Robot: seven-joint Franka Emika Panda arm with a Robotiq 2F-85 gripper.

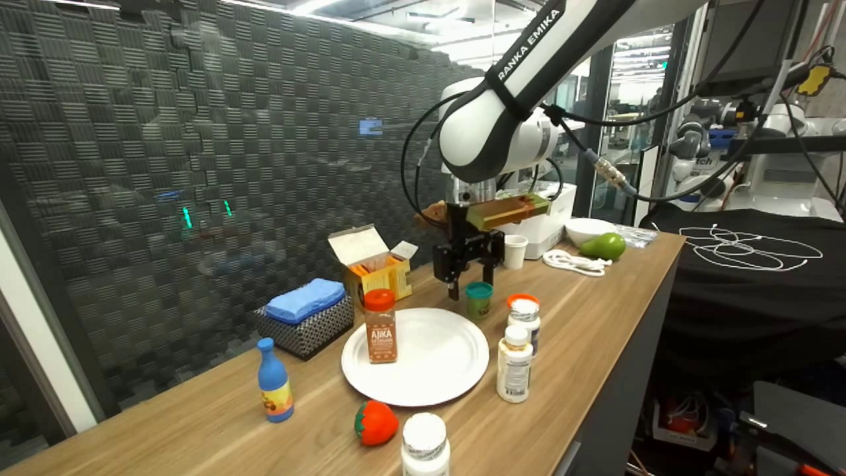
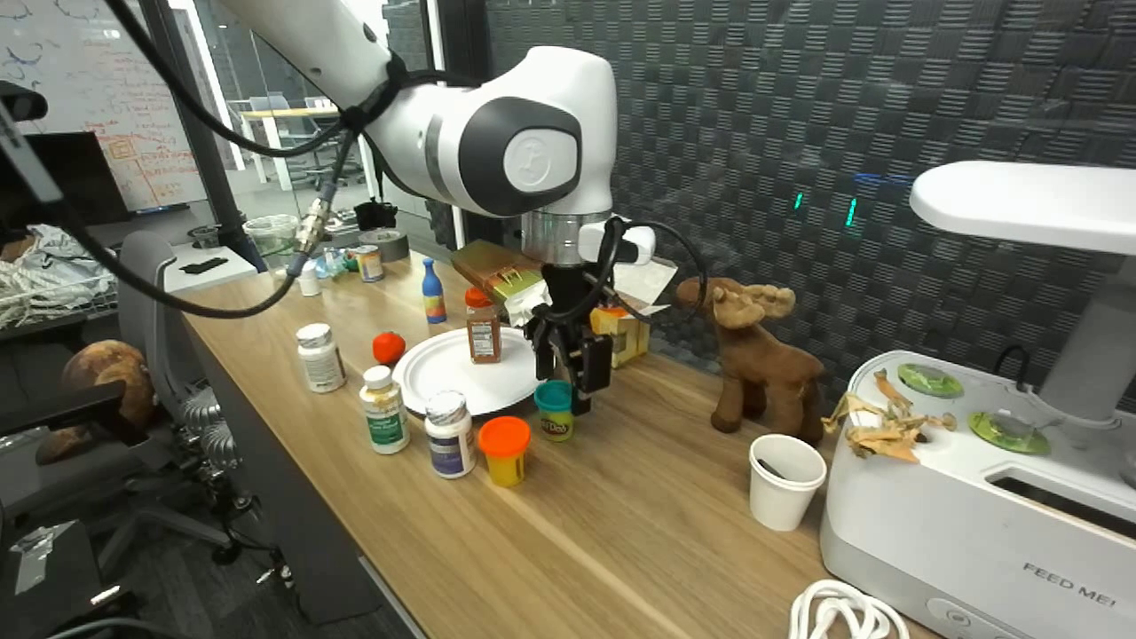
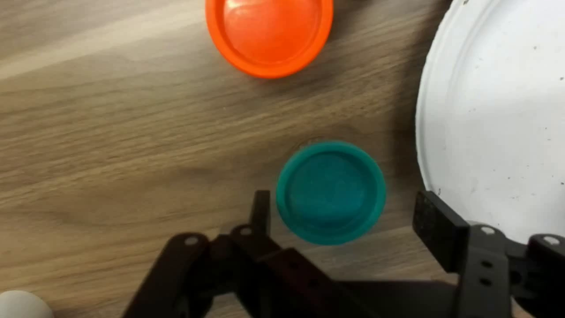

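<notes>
A green tub with a teal lid (image 3: 331, 193) stands upright on the wooden table, just off the edge of the white plate (image 3: 492, 132). My gripper points down above it, open, its fingers apart on either side of the lid in the wrist view with bare table showing between them and the lid. From the side, the fingertips of my gripper (image 1: 469, 289) hang about level with the teal-lidded tub (image 1: 479, 300). In the second exterior view, a finger (image 2: 581, 396) stands beside the tub (image 2: 554, 409). A red-capped spice jar (image 1: 381, 326) stands on the plate.
An orange-lidded tub (image 2: 505, 449) and white bottles (image 2: 449, 435) (image 2: 384, 411) are close by. Behind are a yellow box (image 1: 382, 274) and a plush moose (image 2: 761, 357). A paper cup (image 2: 784, 481) stands farther off. Table between tub and cup is clear.
</notes>
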